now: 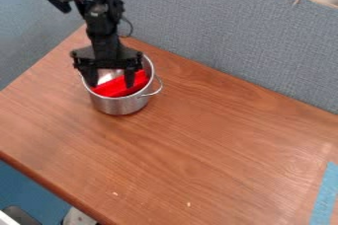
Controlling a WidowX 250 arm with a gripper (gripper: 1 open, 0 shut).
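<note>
A silver pot with side handles stands on the left part of the wooden table. A red object lies inside it. My black gripper hangs over the pot's mouth, open, its fingertips at about rim height, over the red object.
The wooden table is bare to the right and front of the pot. A grey padded wall runs along the back. A blue tape strip lies at the right edge.
</note>
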